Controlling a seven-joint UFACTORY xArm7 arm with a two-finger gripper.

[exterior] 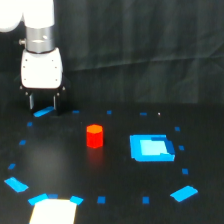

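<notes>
My gripper [43, 103] hangs at the upper left, its two dark fingers spread apart with a gap between them. No object shows in that gap. A red block with a hexagonal outline [94, 136] rests on the black table, to the right of the gripper and nearer the camera. Farther right lies a blue square [136, 149] with a pale blue patch [154, 147] inside it; whether it is raised or flat, I cannot tell.
Small blue squares dot the black table, several of them around the red block. Larger blue strips lie at the left [16, 184] and right [184, 193]. A bright cream shape [52, 212] is cut off by the bottom edge. Dark curtain hangs behind.
</notes>
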